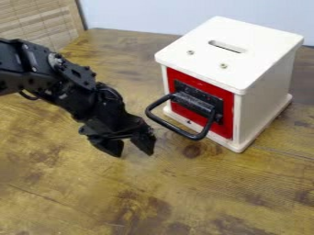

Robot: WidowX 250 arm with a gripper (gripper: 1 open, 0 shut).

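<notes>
A white wooden box [260,84] with a slot on top stands at the upper right, its red front panel [218,95] carrying a black mechanism and a black loop handle [178,130] that sticks out toward the lower left. My black gripper [128,143] hangs low over the table on the left, pointing downward, a little left of and below the handle and apart from it. Its fingers stand apart, with nothing visible between them.
The wooden table [185,197] is clear in the foreground and to the right. A woven panel [35,57] lies at the back left, and a pale wall stands behind the box.
</notes>
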